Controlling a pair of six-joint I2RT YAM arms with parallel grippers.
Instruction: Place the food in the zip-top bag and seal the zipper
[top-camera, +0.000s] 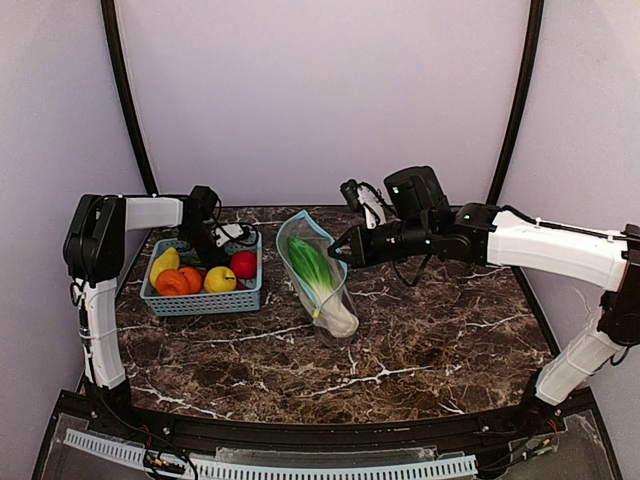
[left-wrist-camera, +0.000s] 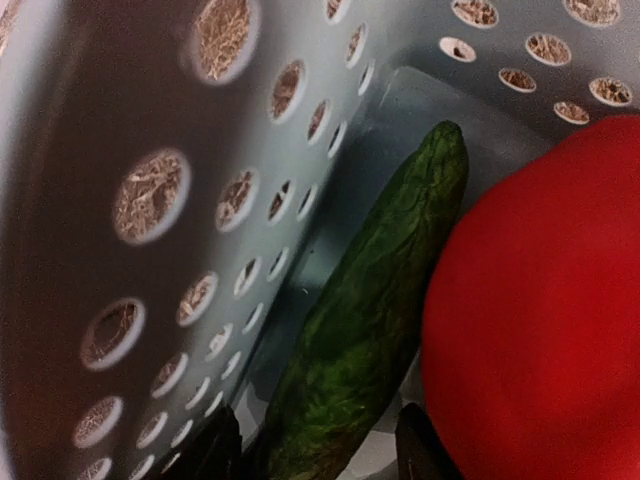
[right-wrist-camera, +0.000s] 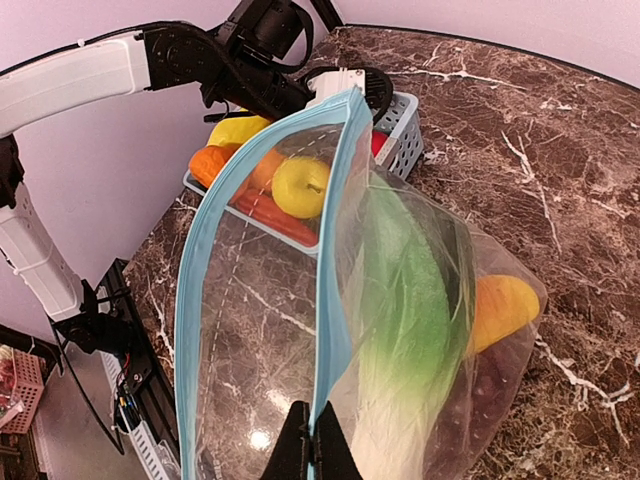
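Note:
My left gripper is down in the back of the blue basket (top-camera: 205, 305), open around the near end of a cucumber (left-wrist-camera: 370, 280) lying between the perforated wall and a red round item (left-wrist-camera: 530, 290). My right gripper is shut at the blue rim of the zip bag (right-wrist-camera: 335, 230), holding it up open. The bag contains a bok choy (right-wrist-camera: 410, 330) and, in the right wrist view, an orange-yellow item (right-wrist-camera: 500, 310). The basket also holds a yellow fruit (top-camera: 220, 280), orange items (top-camera: 172, 283) and a yellow oblong item (top-camera: 163, 265).
The marble table (top-camera: 420, 350) is clear at the front and to the right. Walls enclose it at the back and sides; the basket stands left of the bag.

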